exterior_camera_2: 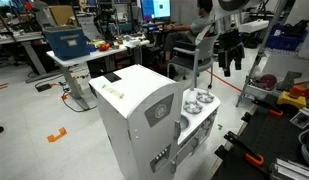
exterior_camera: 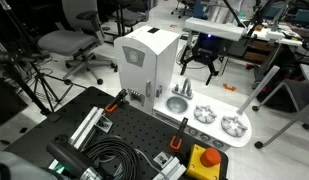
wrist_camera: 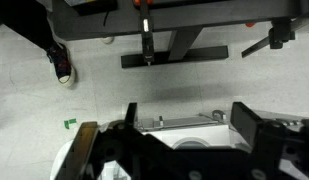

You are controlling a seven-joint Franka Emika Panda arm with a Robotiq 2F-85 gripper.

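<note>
My gripper (exterior_camera: 198,74) hangs above the white toy kitchen, pointing down, its fingers spread apart with nothing between them. In the second exterior view the gripper (exterior_camera_2: 245,78) stands above the kitchen's far side. The kitchen has a tall white cabinet (exterior_camera: 146,62) with a shut door, a round metal sink (exterior_camera: 176,105) with a faucet (exterior_camera: 188,87) behind it, and two burners (exterior_camera: 205,114) on the white counter (exterior_camera: 199,131). From the wrist, the open fingers (wrist_camera: 131,113) frame grey floor, while a strip of the kitchen lies along the bottom, largely hidden behind the gripper.
On the black table in front lie coiled black cables (exterior_camera: 112,157) and orange-handled clamps (exterior_camera: 180,134). A yellow box with a red button (exterior_camera: 210,157) stands at the near right. Office chairs (exterior_camera: 72,38) are beyond. Open air surrounds the gripper.
</note>
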